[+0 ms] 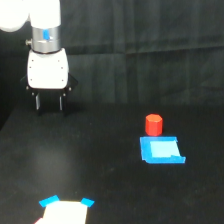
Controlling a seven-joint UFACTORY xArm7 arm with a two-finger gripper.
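My gripper hangs at the upper left below a white hand housing. Its two dark fingers stand apart, open, and nothing shows between them. A red block with an angular outline sits on the dark table, to the right of the gripper and well clear of it. Just in front of the block lies a pale square bordered with blue tape; whether the block touches the tape's back edge, I cannot tell.
At the front left, a pale patch with blue tape at its corners is cut off by the picture's lower edge. A black curtain hangs behind. The middle of the dark table is bare.
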